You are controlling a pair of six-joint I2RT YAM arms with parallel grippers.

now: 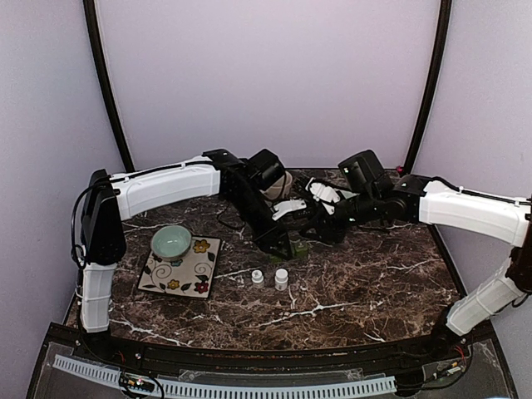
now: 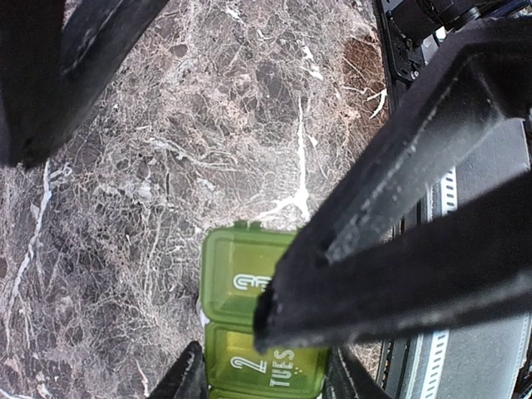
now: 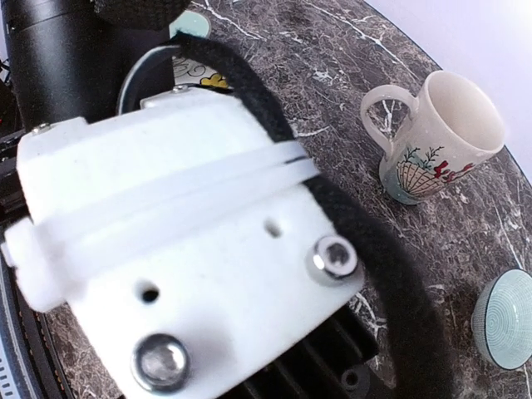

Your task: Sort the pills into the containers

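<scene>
A green pill organizer (image 2: 237,278), lids lettered with days such as TUES, is held by my left gripper (image 1: 278,248), which is shut on it near the table's middle, partly hidden in the top view. A large black finger crosses it in the left wrist view. My right gripper (image 1: 320,233) is just to the right; in the right wrist view the left arm's housing hides its fingertips, and in the top view it looks apart from the organizer. Two small white bottles (image 1: 282,279) stand in front of the grippers.
A flowered square tray (image 1: 202,274) with a green bowl (image 1: 171,241) sits on the left. A mug (image 3: 440,141) and a pale bowl (image 3: 503,320) stand behind the arms. The front right of the marble table is clear.
</scene>
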